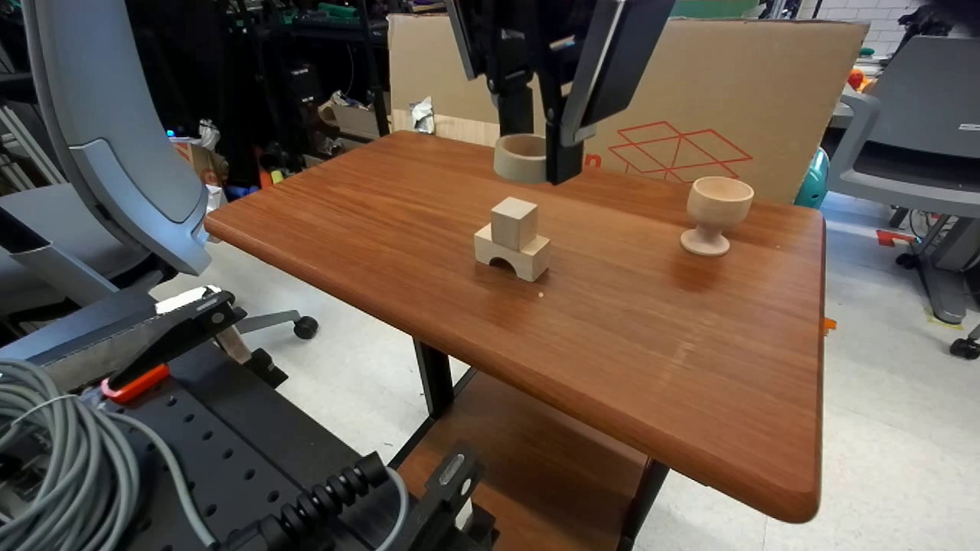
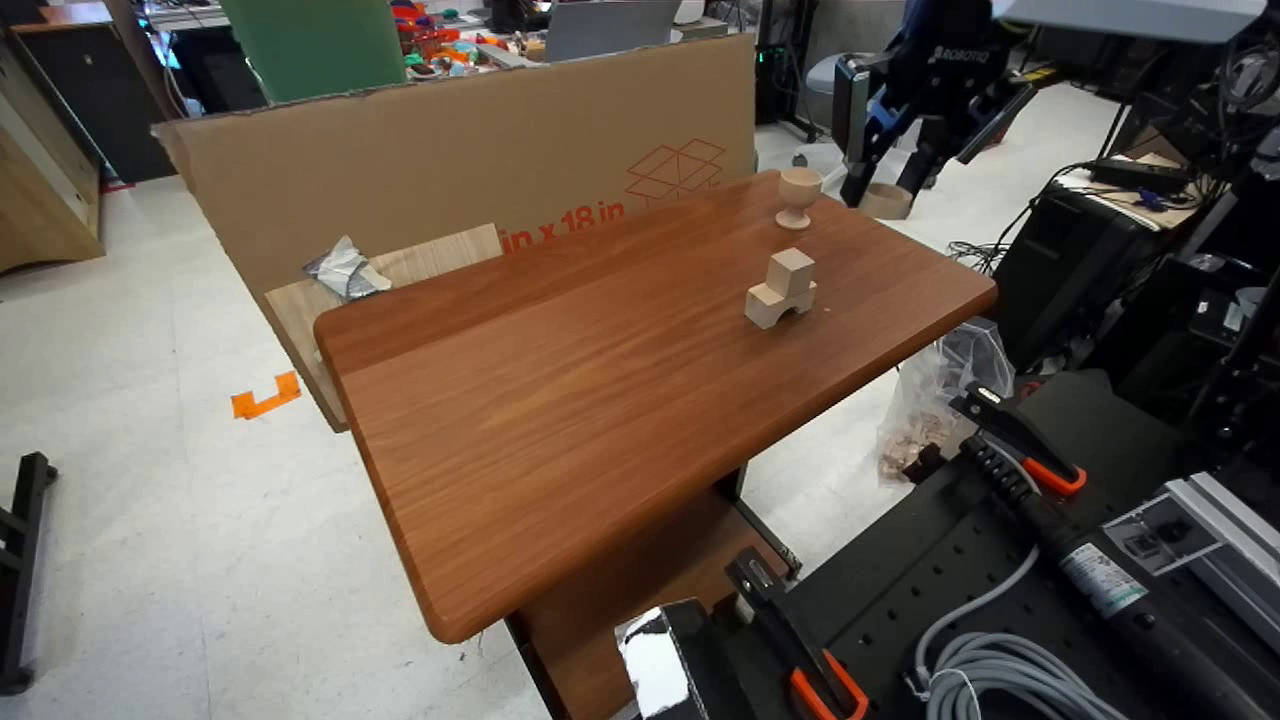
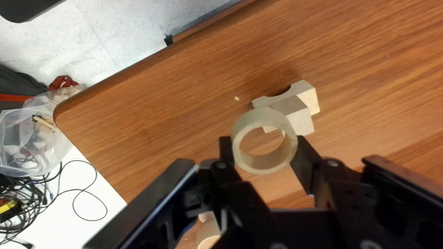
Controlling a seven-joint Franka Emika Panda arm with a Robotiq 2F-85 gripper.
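A pale wooden ring (image 3: 264,141) is gripped across its outside by my gripper, one finger on each side. In exterior view 1 the ring (image 1: 521,159) hangs in the air above the table. A wooden cube (image 1: 514,223) rests on an arch-shaped block (image 1: 512,255) on the tabletop; the ring is higher than this stack and apart from it. From the wrist, the ring overlaps part of the cube (image 3: 295,112) in the picture. A wooden goblet (image 1: 719,206) stands upright near the table's back right in exterior view 1.
Bare wood makes up most of the table (image 2: 564,396). Behind it stands a tall cardboard sheet (image 2: 480,156). A plastic bag (image 2: 942,396) hangs or lies beyond one table edge, and a black cart (image 2: 936,540) stands in front.
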